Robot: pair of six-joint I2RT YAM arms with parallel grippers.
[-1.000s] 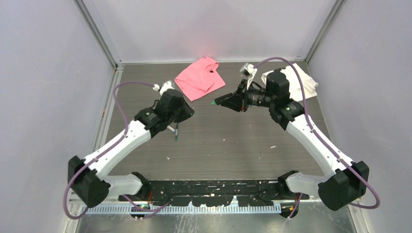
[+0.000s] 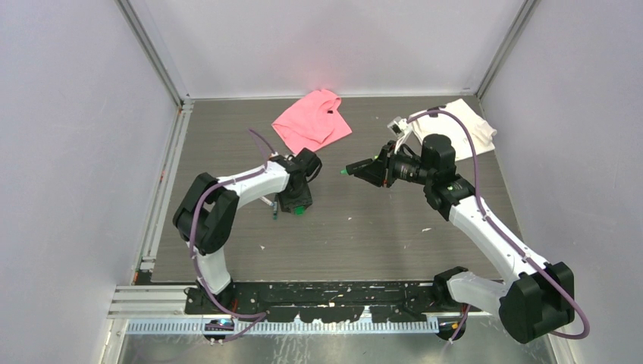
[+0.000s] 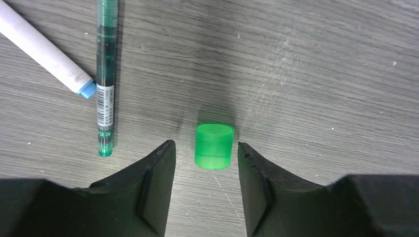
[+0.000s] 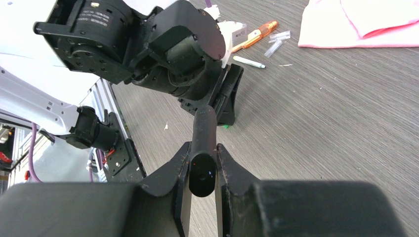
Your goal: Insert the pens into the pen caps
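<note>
A green cap (image 3: 213, 145) lies on the table just beyond the fingertips of my left gripper, which stands part open, pointing down, nothing visibly held. Left of the cap lie a green pen (image 3: 105, 103) and a white marker with a blue end (image 3: 47, 52). My right gripper is shut on a dark pen (image 4: 204, 133), held in the air at the right of the table; a green tip shows at its end in the top view.
A pink cloth (image 2: 311, 121) lies at the back middle, a white cloth (image 2: 474, 133) at the back right. An orange item (image 4: 267, 29) and clear pieces lie beyond the left gripper. The front middle is clear.
The left arm has folded inward, lowered its gripper and set the green cap down on the table. The right gripper has shifted slightly right and down in the top view, still holding the pen.
</note>
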